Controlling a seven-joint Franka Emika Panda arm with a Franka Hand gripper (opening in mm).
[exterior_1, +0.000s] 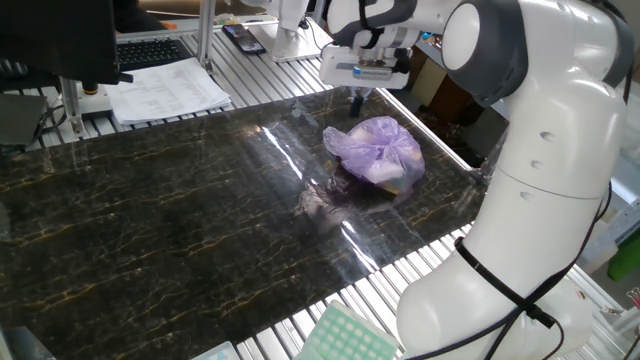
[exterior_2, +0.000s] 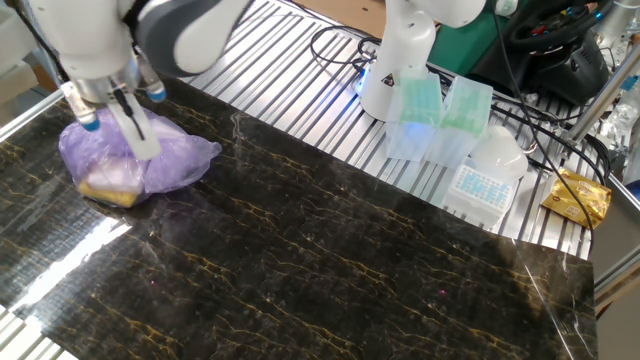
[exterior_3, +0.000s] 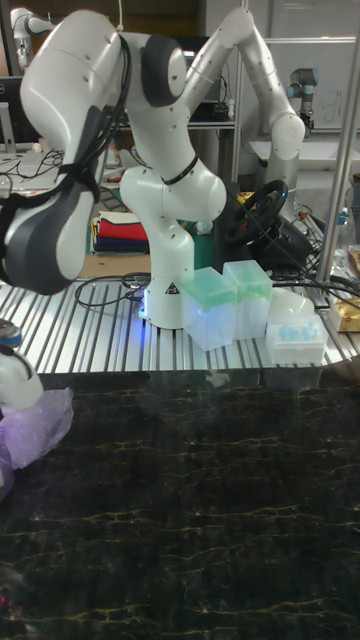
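Note:
A crumpled purple plastic bag (exterior_1: 378, 152) lies on the dark marbled table, with something pale and yellow showing through its film in exterior view 2. Just behind the bag's far edge in exterior view 1 is my gripper (exterior_1: 357, 108), pointing down. Its dark fingers show there as one narrow shape under the white hand (exterior_1: 362, 72), with no gap visible and nothing seen at the tips. From exterior view 2 the hand (exterior_2: 140, 135) stands in front of part of the bag (exterior_2: 180, 155) and the fingertips are hidden. Exterior view 3 catches only the bag's side (exterior_3: 37, 427).
Clear film (exterior_1: 322, 205) lies beside the bag. Paper sheets (exterior_1: 168, 92) rest on the slatted surface behind the table. Green-lidded boxes (exterior_2: 415, 125) and a white tip rack (exterior_2: 480, 195) stand past one table edge. Most of the tabletop (exterior_2: 300, 260) is bare.

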